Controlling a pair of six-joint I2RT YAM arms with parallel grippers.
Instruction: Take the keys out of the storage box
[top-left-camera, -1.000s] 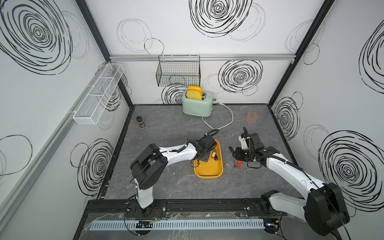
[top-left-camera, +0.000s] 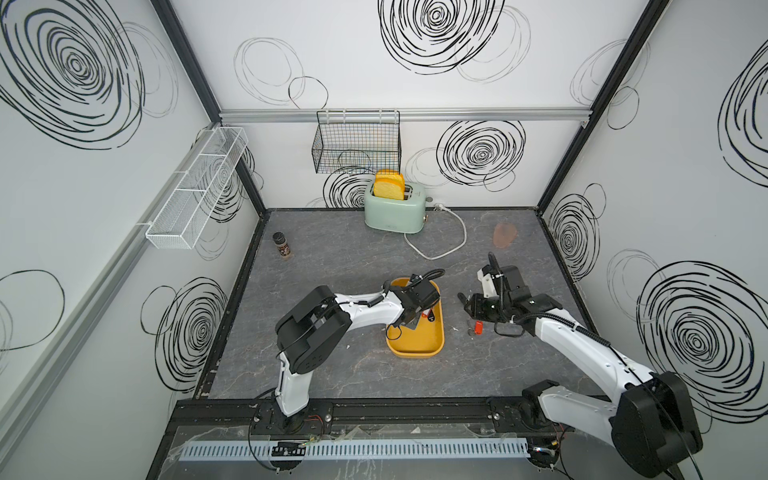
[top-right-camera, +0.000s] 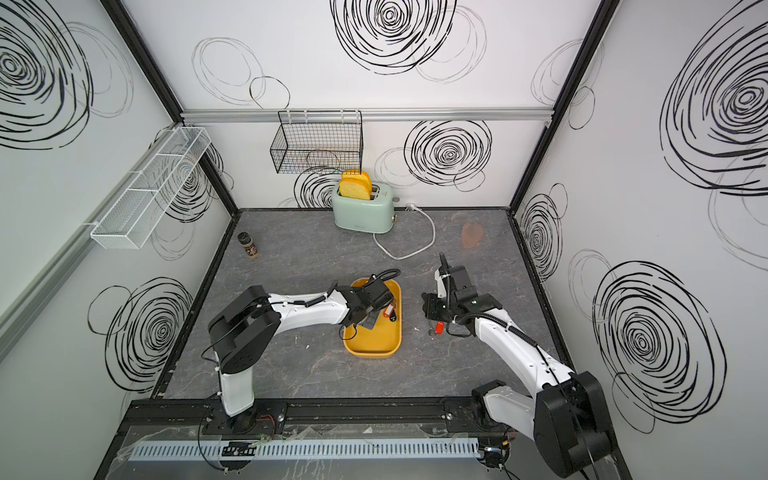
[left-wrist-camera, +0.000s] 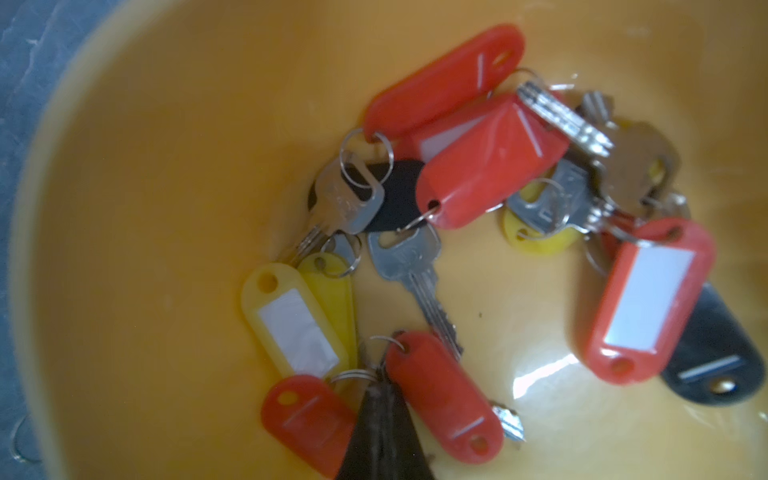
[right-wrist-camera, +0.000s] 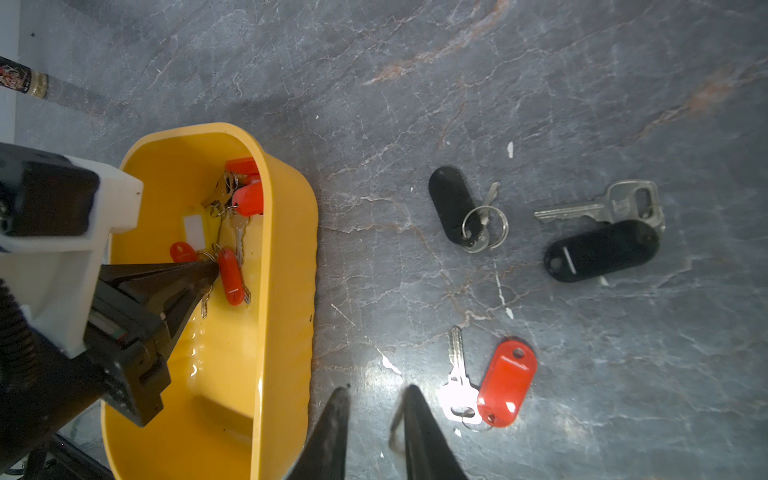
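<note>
The yellow storage box (top-left-camera: 416, 348) holds several keys with red, yellow and dark tags, clustered at its back. My left gripper is down inside it, shut, its tips among red tags (left-wrist-camera: 444, 396) and rings; no held key is visible. Outside, right of the box in the right wrist view, lie a red tag (right-wrist-camera: 504, 384) with a key (right-wrist-camera: 460, 396) and two black tags (right-wrist-camera: 600, 249) with keys. My right gripper hovers over the table beside the box, part open, with blurred fingers and nothing visible between them.
A mint toaster (top-left-camera: 393, 212) with bread and a white cord stands at the back. A small bottle (top-left-camera: 281, 245) is at the left. Wire baskets hang on the back and left walls. The table's left side is largely clear.
My left arm has moved a little rightward, further over the box. My right arm has barely moved.
</note>
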